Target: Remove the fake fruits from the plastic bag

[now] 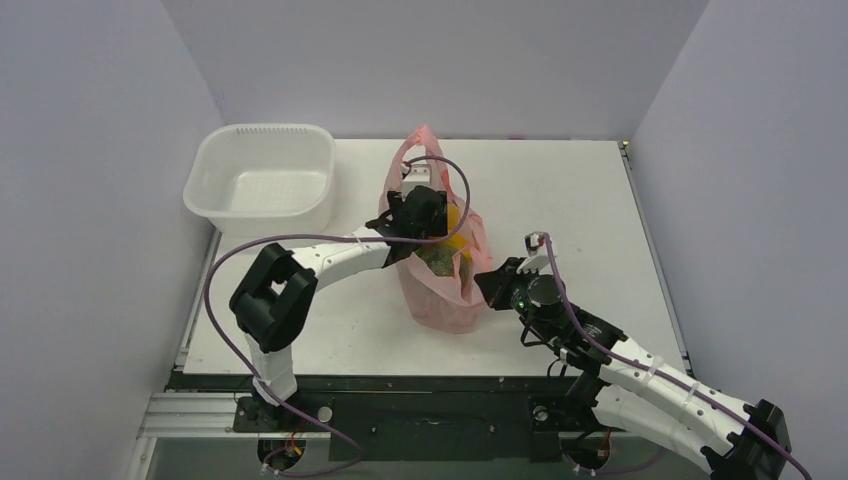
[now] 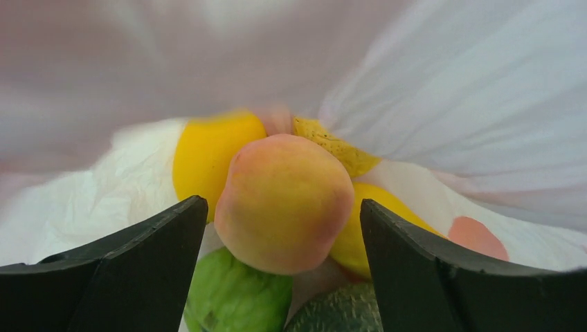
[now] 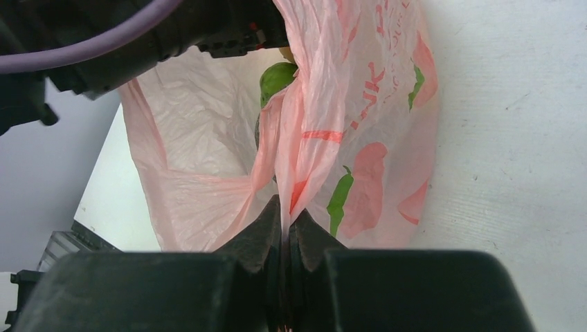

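Observation:
In the top view the pink plastic bag [image 1: 445,303] lies mid-table with its mouth spread. My right gripper is shut on a gathered strip of the bag's edge. Inside the bag, my left gripper stands open, its fingers on either side of a peach-coloured fruit [image 2: 284,200] in the left wrist view; whether they touch it I cannot tell. Around that fruit lie a yellow-orange fruit [image 2: 208,152], a yellow fruit [image 2: 339,146], another yellow one [image 2: 387,207], a green fruit [image 2: 239,294] and a dark green speckled fruit [image 2: 339,311], partly hidden by the fingers.
An empty white basket [image 1: 262,215] sits at the back left. The white table [image 1: 560,190] is clear to the right of the bag. Bag film hangs across the upper part of the left wrist view, and a purple cable [image 1: 300,238] loops over the left arm.

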